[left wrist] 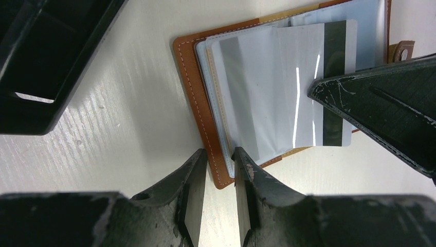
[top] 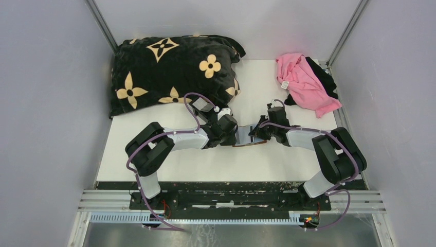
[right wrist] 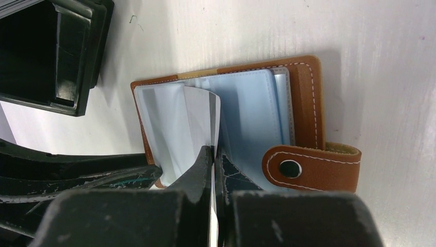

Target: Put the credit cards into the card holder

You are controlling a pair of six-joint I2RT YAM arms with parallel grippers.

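Note:
The brown leather card holder (left wrist: 193,77) lies open on the white table, with clear and pale blue sleeves (right wrist: 247,108). A white card (left wrist: 303,118) with a dark stripe lies over the sleeves. My left gripper is at the holder's lower left corner, fingertips close together at the sleeve edge; whether anything is between them is unclear. My right gripper is shut at the middle of the holder, on the thin upright edge of the card or sleeve. The snap strap (right wrist: 313,167) lies to the right.
A black tray (right wrist: 72,62) stands beside the holder, behind my left gripper. A black patterned cushion (top: 169,67) and pink cloth (top: 303,87) lie at the back. The front of the table (top: 247,167) is clear.

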